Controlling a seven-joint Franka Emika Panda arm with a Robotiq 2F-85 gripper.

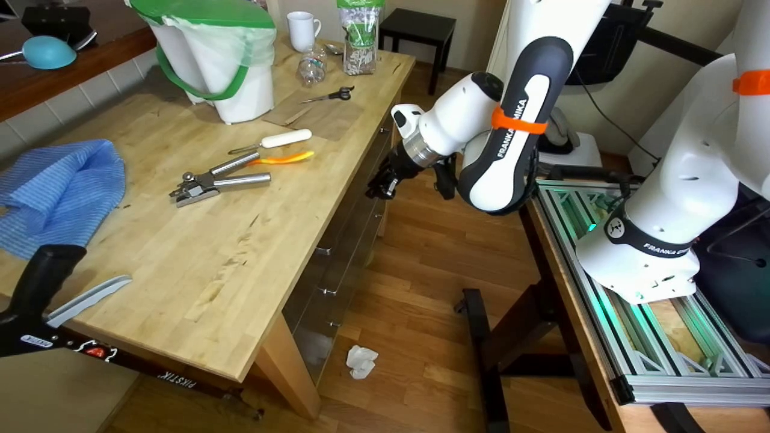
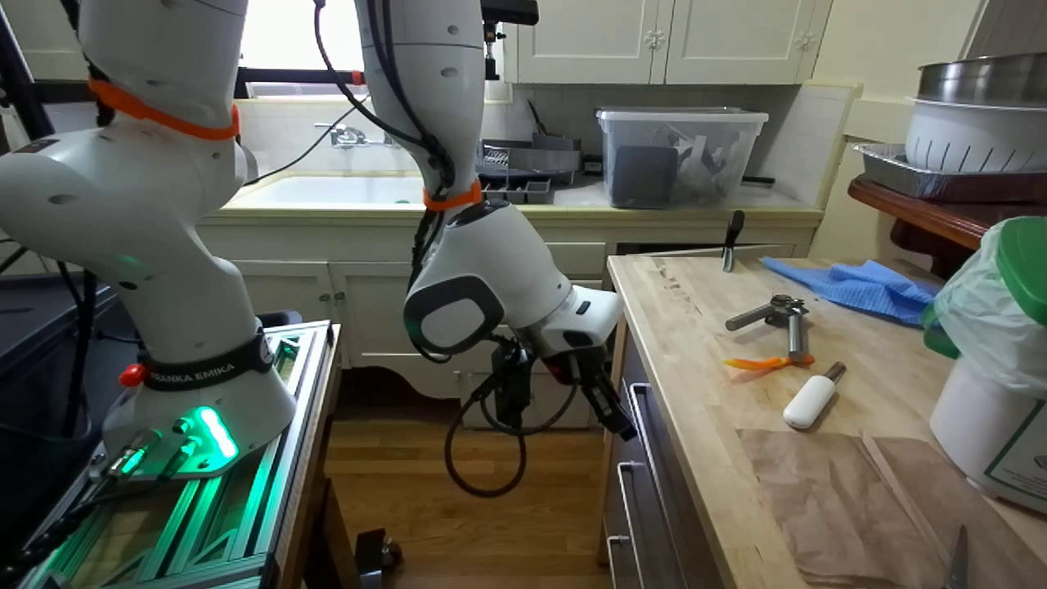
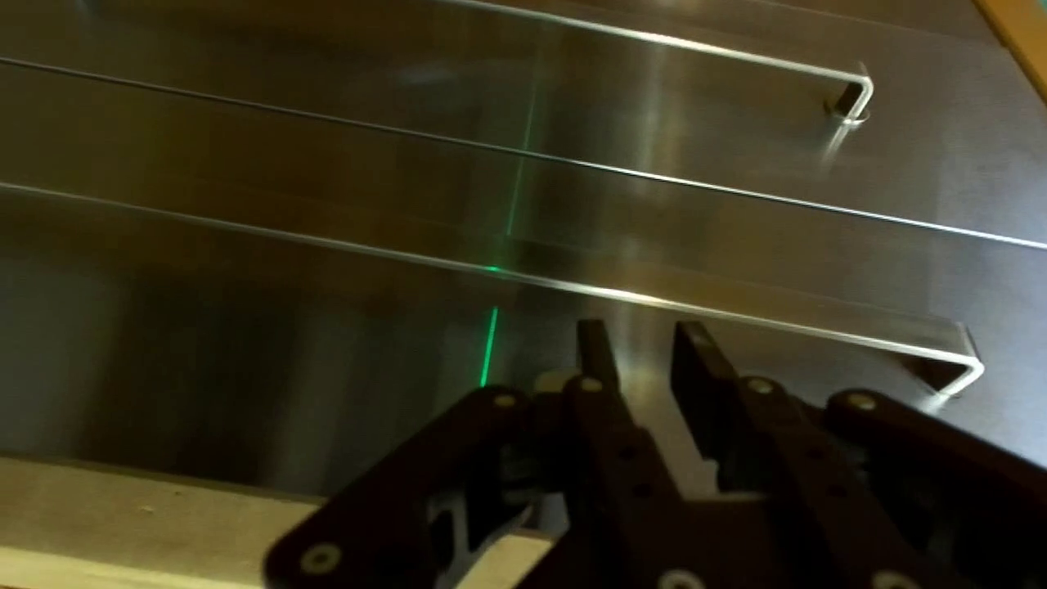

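My gripper is partly open, a narrow gap between its two dark fingers and nothing visible in it. In the wrist view its tips point at a long metal drawer handle, close to the bar; I cannot tell whether they touch it. Another handle crosses a second dark drawer front at the top of that view. Seen from outside, the gripper is beside the drawer fronts, below the tabletop edge. The fingers are small and dark in exterior view 1.
The wooden tabletop carries a can opener, a white-handled tool, scissors, a blue cloth and a white bucket. A crumpled paper lies on the floor. Open floor separates the drawers and robot stand.
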